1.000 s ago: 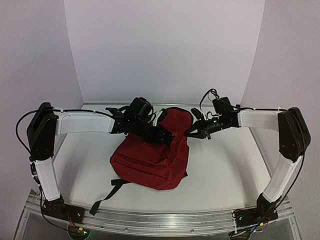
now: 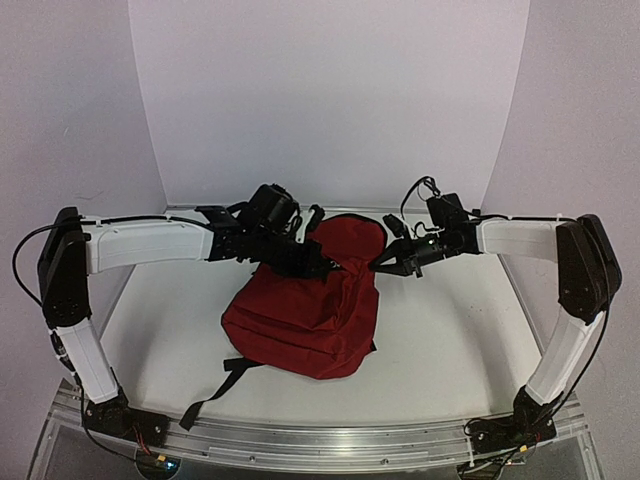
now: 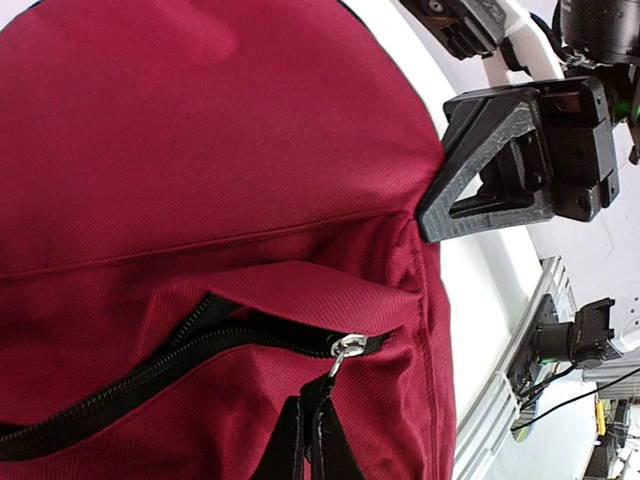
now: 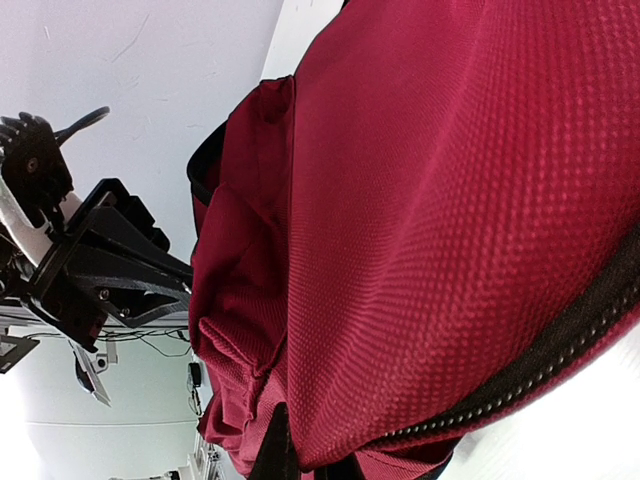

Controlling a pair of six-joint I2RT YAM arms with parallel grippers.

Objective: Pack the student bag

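A red backpack (image 2: 285, 310) lies on the table, its fabric creased near the upper right. In the left wrist view a black zipper (image 3: 130, 380) runs across it, ending at a silver zipper slider (image 3: 348, 345) at the right end. My left gripper is shut on the thin zipper pull hanging from that slider. At the bag's right edge, my right gripper (image 2: 375, 266) is shut with red bag fabric pinched at its fingertips. The bag's inside cannot be seen.
A loose black strap (image 2: 215, 393) trails from the bag's lower left corner. White table (image 2: 450, 340) is bare to the right and left of the bag. Walls rise on both sides and behind.
My left gripper and arm have shifted a little to the left over the bag. The right arm and the bag's outline look the same.
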